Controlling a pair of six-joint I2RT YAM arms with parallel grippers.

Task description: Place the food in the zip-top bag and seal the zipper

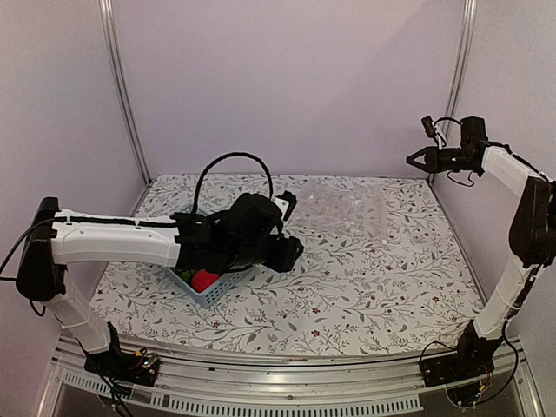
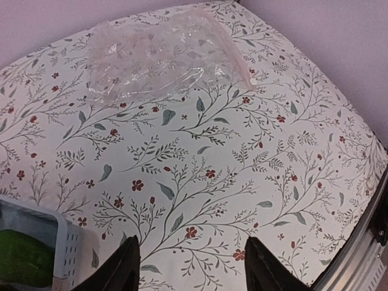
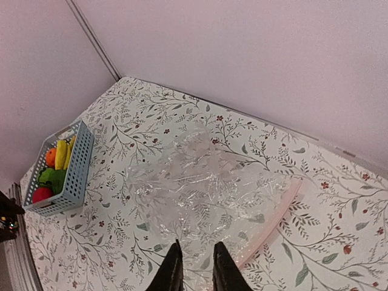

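Observation:
A clear zip top bag (image 1: 339, 204) lies flat toward the back of the table, its pink zipper strip (image 3: 273, 218) on the right side. A blue-grey basket (image 1: 208, 291) holds food: a green item (image 2: 24, 257), a red one (image 3: 42, 194), an orange one and yellow ones. My left gripper (image 1: 287, 254) hangs open above the table right of the basket, nothing between its fingers. My right gripper is raised at the right, above and beside the bag, its fingers apart with nothing seen held.
The front and middle of the floral table (image 1: 365, 295) are clear. Walls stand at the back and sides, and a metal rail (image 1: 287, 391) runs along the front edge.

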